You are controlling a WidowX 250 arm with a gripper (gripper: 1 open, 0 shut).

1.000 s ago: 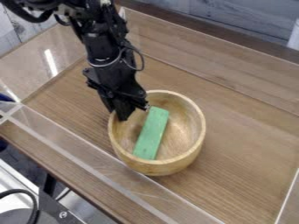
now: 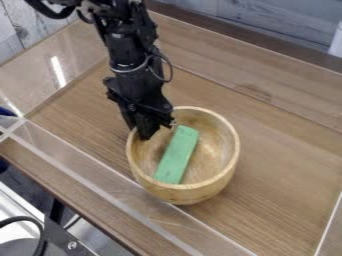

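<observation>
A round tan bowl (image 2: pixel 214 170) stands near the front of the wooden table, with a green rectangular block (image 2: pixel 177 155) lying lengthwise inside it. My black gripper (image 2: pixel 144 126) reaches down from the top left to the bowl's upper-left rim and is shut on that rim; its fingertips are dark and partly hard to make out.
Bare wooden table (image 2: pixel 267 110) surrounds the bowl to the right and behind. Clear edging runs along the front left, with cables and a frame below it. A pale wall stands at the back.
My gripper and the bowl have shifted slightly to the right over the last second, the green block moving along inside the bowl.
</observation>
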